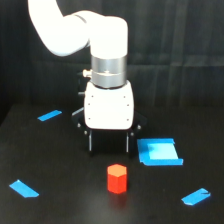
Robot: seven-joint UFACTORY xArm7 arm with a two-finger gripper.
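Note:
A red hexagonal block (117,179) stands on the black table near the front middle. Behind and above it hangs my gripper (109,146), pointing down at the end of the white arm. Its two thin fingers are spread wide, with only dark background between them. A gap separates them from the block in this view. To the gripper's right lies a pale square bordered with blue tape (144,153).
Blue tape strips lie on the table at the front left (23,188), the front right (196,197) and the back left (49,115). Bare black surface surrounds the block. A dark curtain (180,60) closes off the back.

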